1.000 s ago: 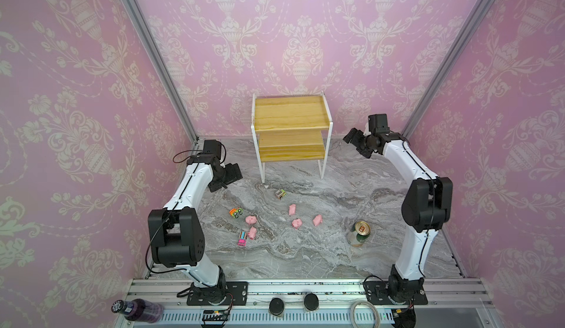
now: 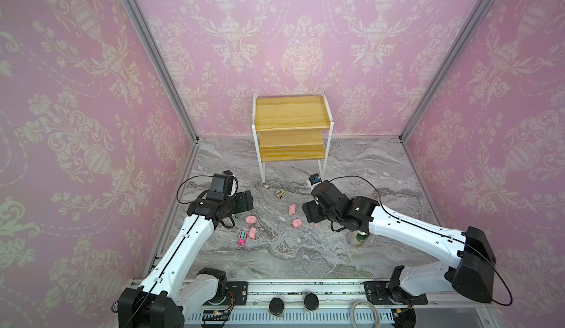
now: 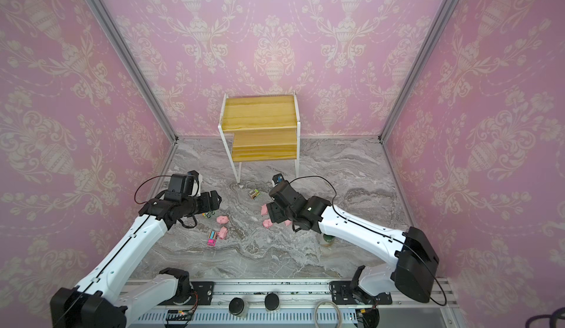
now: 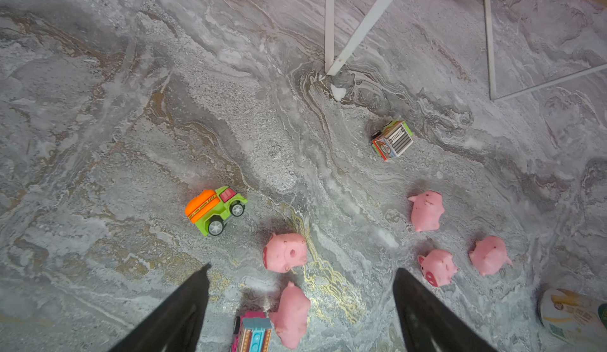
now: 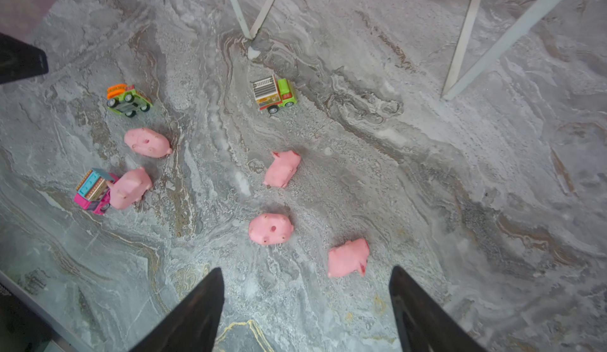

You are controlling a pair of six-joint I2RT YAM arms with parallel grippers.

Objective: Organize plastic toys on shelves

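Observation:
A two-tier wooden shelf with white legs stands at the back; no toys show on its visible boards. On the marble surface, a green and orange truck lies left, a boxy green truck near the shelf, and a pink truck nearest the front. Two pink pigs lie by the left trucks. Right of centre are three more pigs: one upper, one lower, one right. My left gripper is open above the left toys, my right gripper open above the right pigs; both are empty.
A can stands at the right front, mostly hidden by the right arm in the top views. The marble right of the shelf is free. Both grippers hang fairly close together.
The right arm has swung from beside the shelf leftward and forward, over the right pigs. My left gripper has come forward over the left toys. The toys have not moved.

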